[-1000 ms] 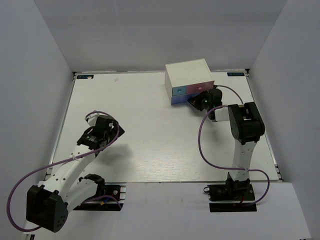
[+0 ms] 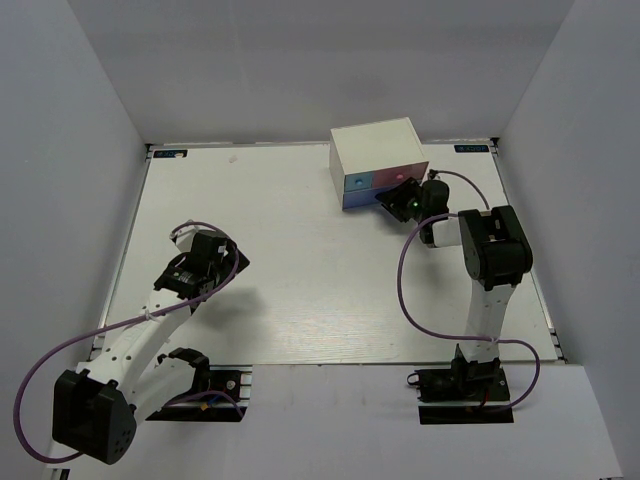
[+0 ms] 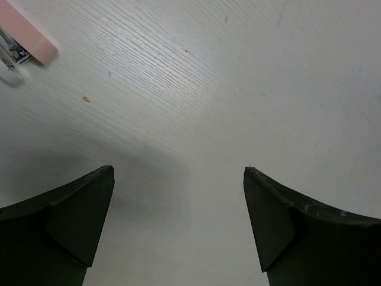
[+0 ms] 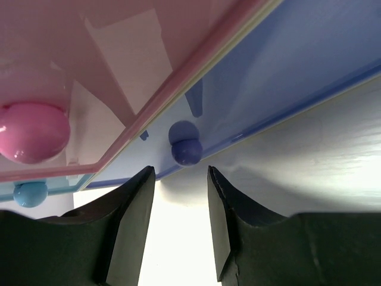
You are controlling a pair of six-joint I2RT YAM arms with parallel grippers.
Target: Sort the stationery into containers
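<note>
A box of drawers (image 2: 378, 150) stands at the back of the table, right of centre, with light-blue and pink upper fronts and a wide blue drawer (image 2: 364, 199) below. My right gripper is partly open at that lower drawer. In the right wrist view its round knob (image 4: 187, 154) lies just beyond the fingertips, in line with the gap; whether they touch it cannot be told. My left gripper stands wide open above bare table, nothing between its fingers. A pink and metal object (image 3: 27, 36), perhaps a stapler, shows only partly in the left wrist view's upper left corner.
Above the right fingers, the pink drawer front (image 4: 119, 65) with its pink knob (image 4: 34, 132) overhangs closely. The middle of the white table (image 2: 300, 270) is clear. Walls rise at the back and both sides.
The right gripper has shifted slightly to the right at the drawer front. The left arm and the drawer box look unmoved.
</note>
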